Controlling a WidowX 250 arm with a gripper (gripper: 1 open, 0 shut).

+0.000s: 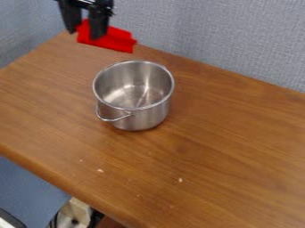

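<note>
My gripper [88, 27] is high at the top left, blurred, shut on a red object [107, 37] that hangs in the air above the back left part of the table. A steel pot [134, 96] with a wire handle stands upright on the wooden table [215, 160], below and to the right of the red object.
Grey textured walls [220, 44] bound the table at the back and left. The table is clear to the right of the pot and in front of it. A small pale object sits low at the lower left, beyond the table's edge, too cut off to identify.
</note>
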